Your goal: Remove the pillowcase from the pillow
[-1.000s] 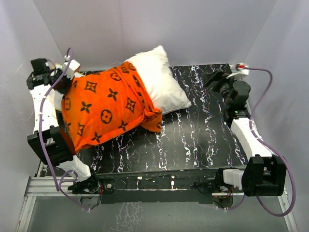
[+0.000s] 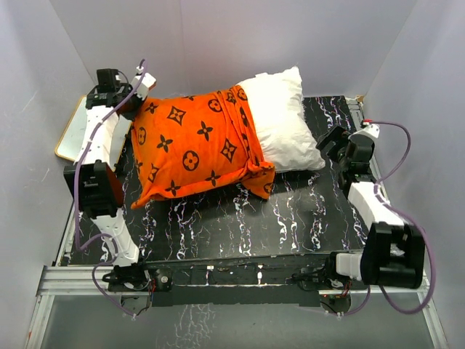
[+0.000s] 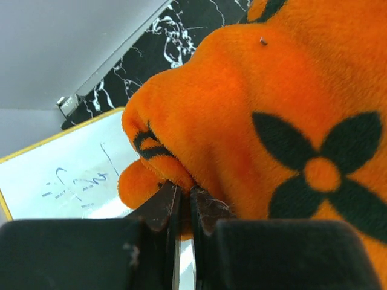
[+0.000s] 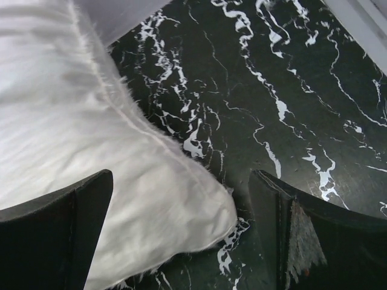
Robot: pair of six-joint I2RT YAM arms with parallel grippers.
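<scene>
An orange pillowcase [image 2: 189, 145] with black motifs covers the left part of the pillow; the white pillow [image 2: 272, 116] pokes out on the right. My left gripper [image 2: 134, 105] is shut on the pillowcase's upper-left corner, seen bunched [image 3: 169, 127] between its fingers. My right gripper [image 2: 338, 142] is open beside the pillow's right end; in the right wrist view the white pillow corner [image 4: 151, 205] lies between and beyond its fingers, not visibly held.
A whiteboard [image 3: 60, 175] with a yellow edge lies at the left under the left arm. The dark marble table [image 2: 269, 225] is clear at the front. Grey walls surround it.
Left gripper has moved right with the pillowcase, and the pillow has shifted rightward since a second ago. The right gripper is now closer to the pillow.
</scene>
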